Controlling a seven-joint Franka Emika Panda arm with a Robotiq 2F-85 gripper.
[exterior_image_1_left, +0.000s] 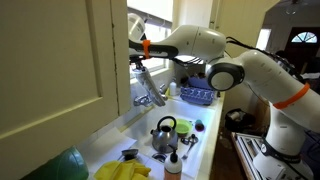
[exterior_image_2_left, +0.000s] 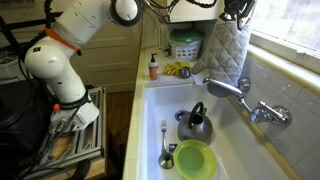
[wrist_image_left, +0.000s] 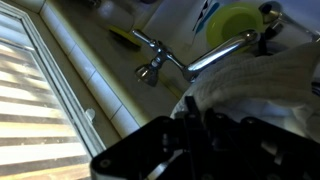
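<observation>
A pale grey quilted cloth (exterior_image_2_left: 226, 50) hangs from my gripper (exterior_image_2_left: 238, 14) above the far end of the sink, near the window wall. The same cloth (exterior_image_1_left: 151, 86) shows as a slanting strip beside the cabinet door in exterior view 1. In the wrist view, the cloth (wrist_image_left: 250, 80) spreads out beyond my gripper, whose dark fingers are closed on its bunched edge. The exact pinch is dim and partly covered by folds.
The white sink (exterior_image_2_left: 150, 105) holds a kettle (exterior_image_2_left: 195, 122), a green bowl (exterior_image_2_left: 194, 160) and a ladle (exterior_image_2_left: 165, 155). A wall faucet (exterior_image_2_left: 268, 112) juts out near the cloth. A soap bottle (exterior_image_2_left: 154, 67) stands on the far counter. The cabinet door (exterior_image_1_left: 60, 60) blocks exterior view 1's left.
</observation>
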